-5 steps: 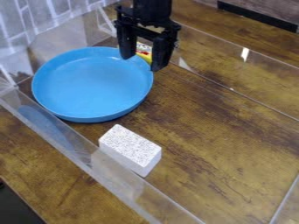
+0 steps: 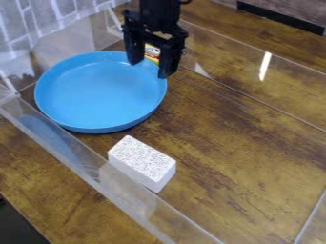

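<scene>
My black gripper [image 2: 154,59] hangs at the top centre, its fingers open and reaching down over the back right part of a blue plate [image 2: 79,100]. A small yellow and orange object [image 2: 152,61] lies just behind the plate, partly hidden by the gripper; whether it sits between the fingers I cannot tell. A white speckled block [image 2: 141,163] lies apart, in front of the plate.
Clear plastic walls [image 2: 95,191] edge the work area on the left. The wooden floor [image 2: 235,143] to the right of the plate and block is clear.
My gripper has shifted slightly to the left over the last second. The plate and the block look unmoved.
</scene>
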